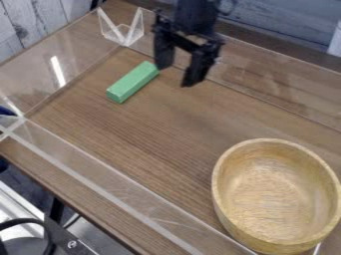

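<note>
My black gripper hangs blurred at the upper middle of the camera view, above and to the right of a green block. It stands open, its two fingers apart, and nothing clear shows between them. The green block lies on the wooden table at the left of centre.
A large beige bowl fills the lower right. A clear, angular holder stands at the top left. A clear strip runs along the left side, with black cables at the bottom left. The middle and upper right of the table are bare.
</note>
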